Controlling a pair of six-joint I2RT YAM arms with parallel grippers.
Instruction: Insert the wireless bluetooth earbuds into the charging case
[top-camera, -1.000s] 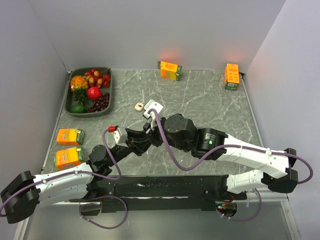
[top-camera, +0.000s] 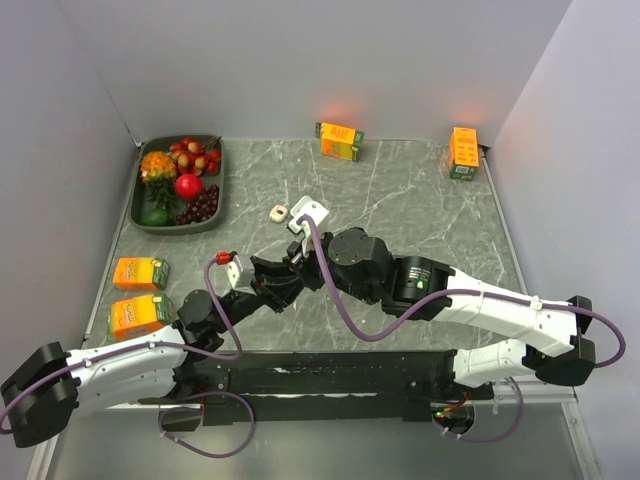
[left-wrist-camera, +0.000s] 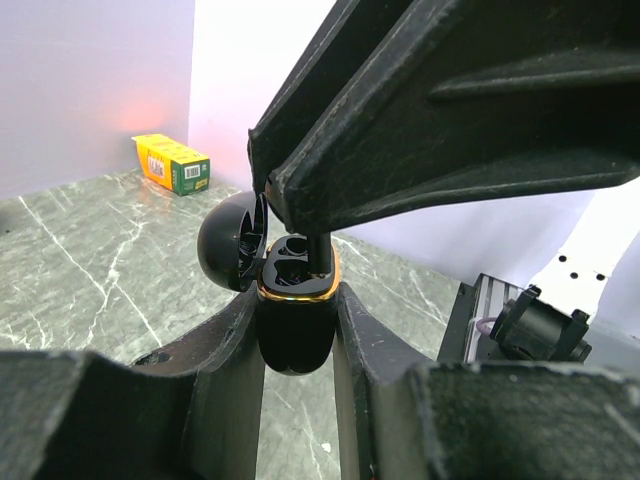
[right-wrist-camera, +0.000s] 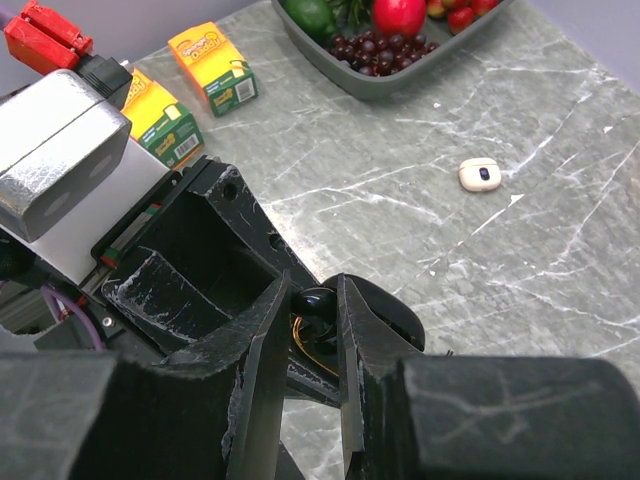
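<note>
Both grippers meet above the middle of the counter in the top view. My left gripper is shut on the black charging case (left-wrist-camera: 295, 335), whose lid (left-wrist-camera: 225, 245) stands open and whose gold-rimmed opening faces up. My right gripper is shut on a small dark earbud, held at the case's opening; the earbud's stem reaches down into it in the left wrist view. How deep the earbud sits is hidden. A small cream object (right-wrist-camera: 479, 174) with a dark slot lies on the counter behind.
A tray of fruit (top-camera: 140, 220) is at back left. Juice boxes stand at the left (top-camera: 140, 272), back middle (top-camera: 341, 141) and back right (top-camera: 463, 153). Grey walls enclose the counter, whose back and right areas are mostly clear.
</note>
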